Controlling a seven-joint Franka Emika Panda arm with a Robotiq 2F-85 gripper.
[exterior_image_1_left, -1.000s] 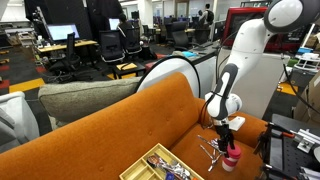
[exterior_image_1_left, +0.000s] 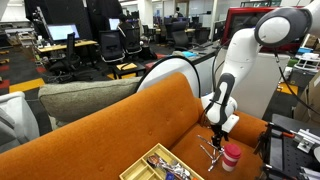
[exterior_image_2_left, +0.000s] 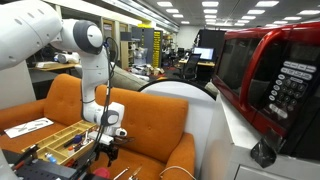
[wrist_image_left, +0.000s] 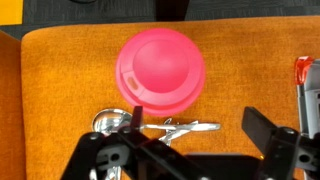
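Note:
A pink-red cup (wrist_image_left: 162, 68), seen from above in the wrist view, stands on the orange sofa seat. Close to it lie a metal spoon (wrist_image_left: 107, 122) and a light-handled utensil (wrist_image_left: 195, 127), partly crossing other cutlery. My gripper is open, its dark fingers wide apart with only the seat and cutlery showing below the gap. Exterior view 1 puts the gripper (exterior_image_1_left: 216, 138) above the seat, just left of the cup (exterior_image_1_left: 231, 157). The loose cutlery (exterior_image_1_left: 209, 154) lies below and slightly left of the gripper there.
A wooden tray (exterior_image_1_left: 134, 173) with several items in it rests on the seat, left of the cutlery. Behind the arm rises the orange backrest (exterior_image_2_left: 150, 122). At the wrist view's right edge is a grey container (wrist_image_left: 312, 97).
From beside and over the cup, my gripper has moved left and a little up, clearing the cup's top in exterior view 1. The cup shows no clear shift.

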